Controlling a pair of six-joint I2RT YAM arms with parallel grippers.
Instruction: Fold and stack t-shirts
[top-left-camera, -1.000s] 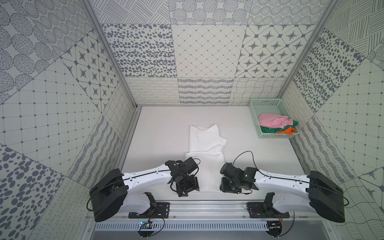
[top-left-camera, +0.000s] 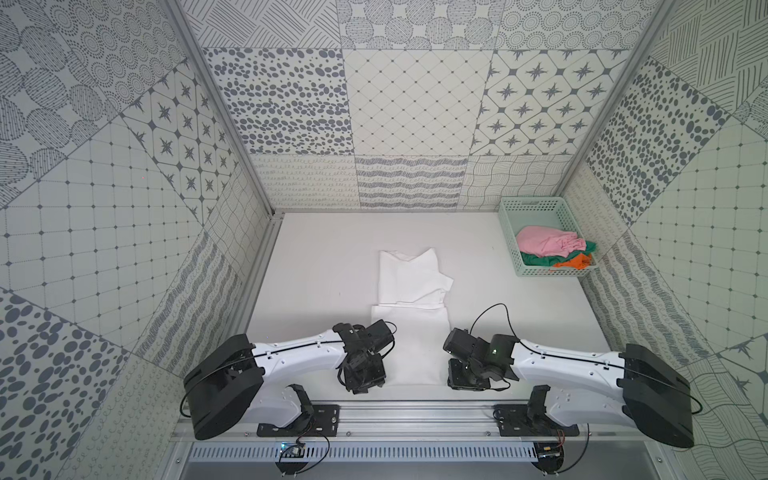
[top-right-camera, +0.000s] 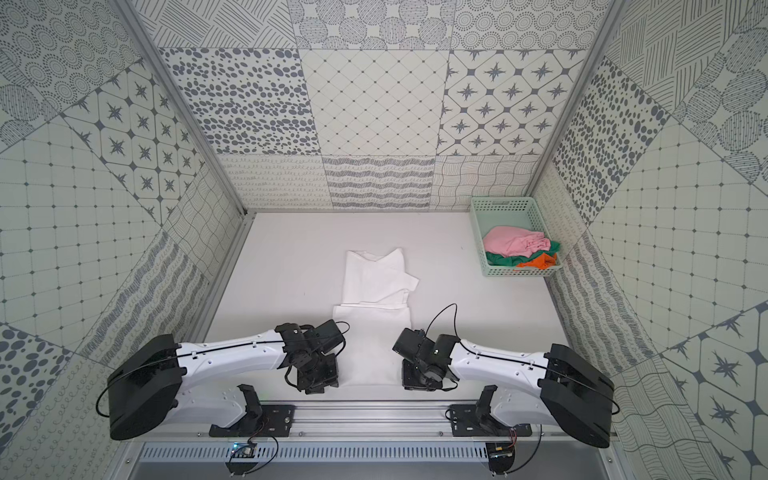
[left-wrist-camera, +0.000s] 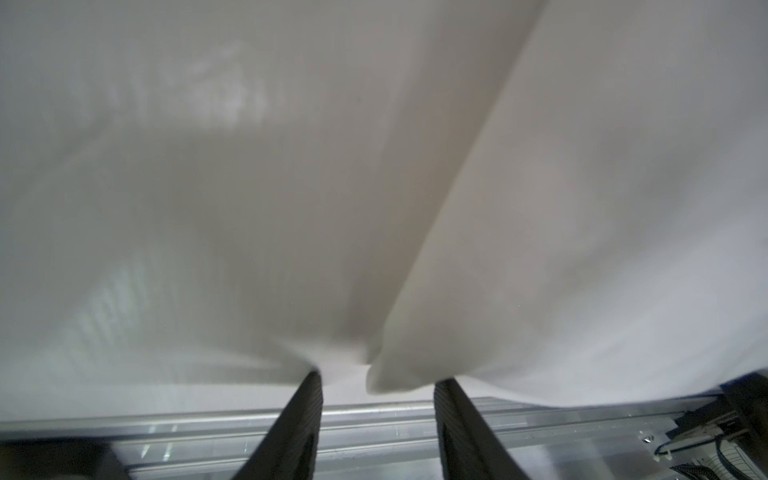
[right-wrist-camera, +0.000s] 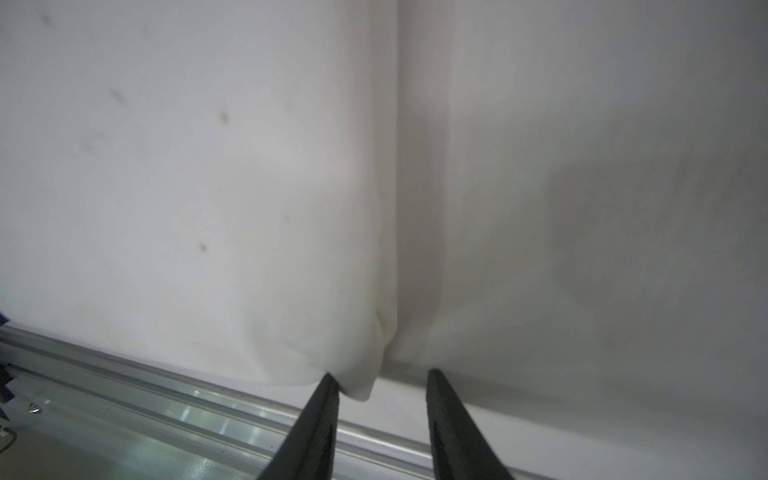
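A white T-shirt (top-left-camera: 406, 344) lies on the white table, its upper part (top-left-camera: 412, 276) partly folded with an uneven edge. My left gripper is low at the shirt's near left corner, fingers part open either side of the folded corner's tip. My right gripper is at the near right corner, part open, one fingertip touching or beside the cloth's corner. Neither is seen shut on the cloth.
A mint basket (top-left-camera: 541, 209) with pink, green and orange garments stands at the back right. The back left of the table (top-left-camera: 320, 248) is clear. A metal rail runs along the front edge.
Both grippers have shifted slightly: over the last second the left moved a little left and the right a little right, near the front corners. The shirt looks nearly unchanged.
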